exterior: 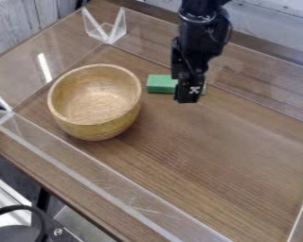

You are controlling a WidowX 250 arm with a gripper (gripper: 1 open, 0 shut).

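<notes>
My black gripper [189,83] hangs at the top centre, pointing down, just over the right end of a green block [161,84], which it partly hides. The view makes the fingers small and dark. A round wooden bowl [95,101] sits to the left of the block on the wooden table [204,180].
A clear plastic item [106,25] stands at the back left. Clear strips run along the table's left side, and dark cables lie at the lower left. The right and front of the table are open.
</notes>
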